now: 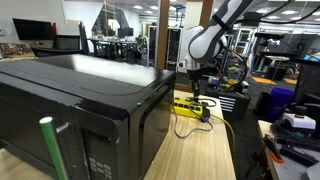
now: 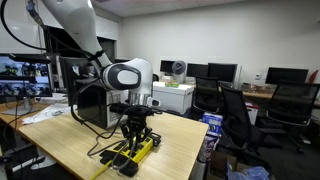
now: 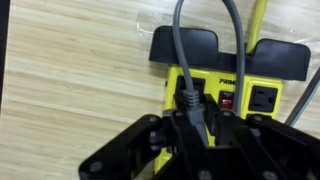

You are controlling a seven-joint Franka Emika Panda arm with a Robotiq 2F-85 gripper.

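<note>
A yellow power strip (image 3: 228,92) with black end pieces lies on the wooden table. In the wrist view its outlets and a red switch (image 3: 226,100) show beside and beyond my gripper. The gripper is shut on a grey plug (image 3: 192,101), whose cable (image 3: 180,45) leads upward in that view. The plug is over the left outlet; its prongs are hidden, so I cannot tell whether it is seated. In the first exterior view, the gripper (image 1: 195,97) is low over the strip (image 1: 190,107).
A big black box-like appliance (image 1: 95,95) fills the left of the first exterior view, close to the strip. A yellow cord (image 1: 229,130) runs off the strip's side. Bare tabletop (image 2: 180,135) lies beside the strip in the second exterior view.
</note>
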